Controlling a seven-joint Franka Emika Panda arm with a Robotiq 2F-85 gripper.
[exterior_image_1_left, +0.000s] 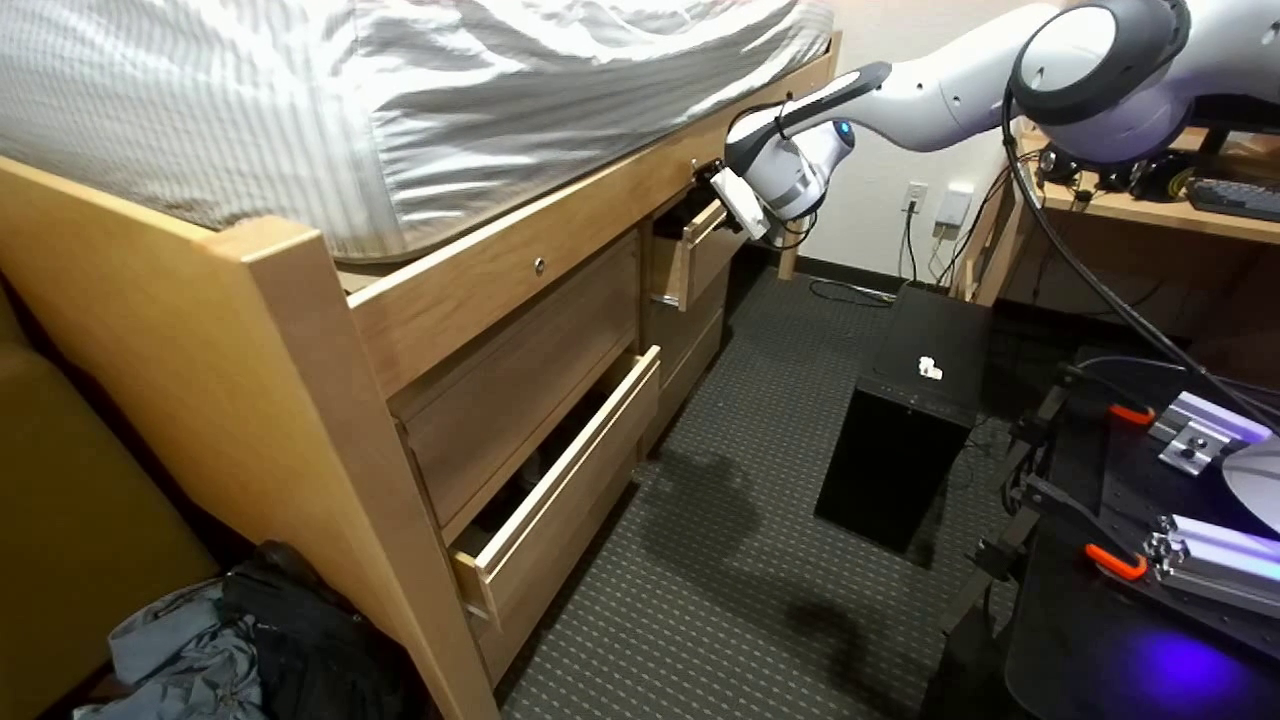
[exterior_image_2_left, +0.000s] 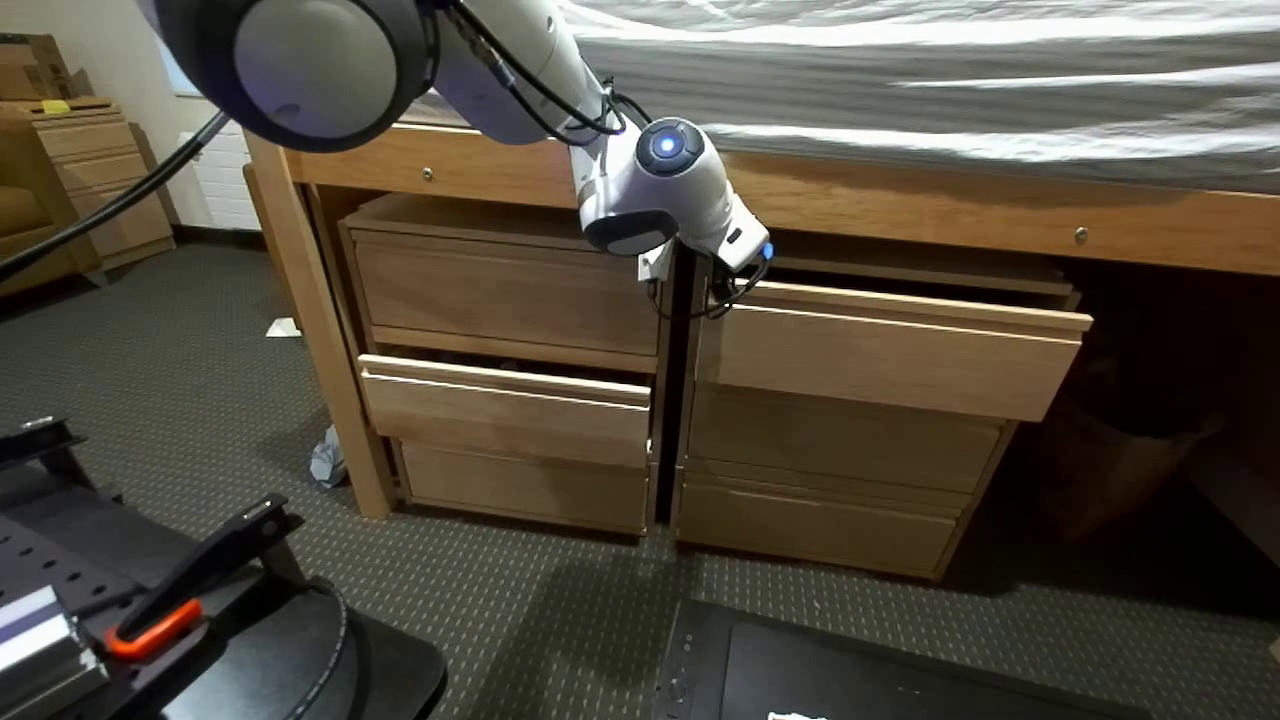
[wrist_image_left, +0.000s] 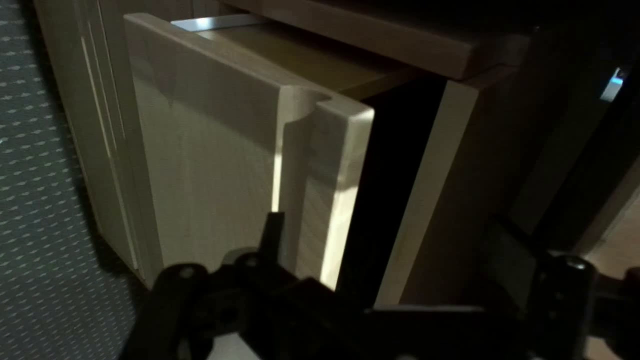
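My gripper (exterior_image_1_left: 708, 176) is a small dark shape at the far end of the top drawer in the right-hand chest. That drawer (exterior_image_2_left: 894, 348) stands partly pulled out, with a pale wooden front. From the wrist camera, the drawer front (wrist_image_left: 207, 144) fills the middle, and its near end rises behind the dark gripper parts along the bottom. A dark finger (wrist_image_left: 273, 234) overlaps the front's face near its edge. Whether it touches the wood is unclear. Deep shadow hides the fingers, and the drawer's inside barely shows.
In the left-hand chest, the middle drawer (exterior_image_2_left: 504, 408) also sticks out. Above runs the bed rail (exterior_image_2_left: 912, 216). A black box (exterior_image_1_left: 912, 408) stands on the carpet opposite the chests, with clear floor between. A black table (exterior_image_1_left: 1140, 600) occupies the right front.
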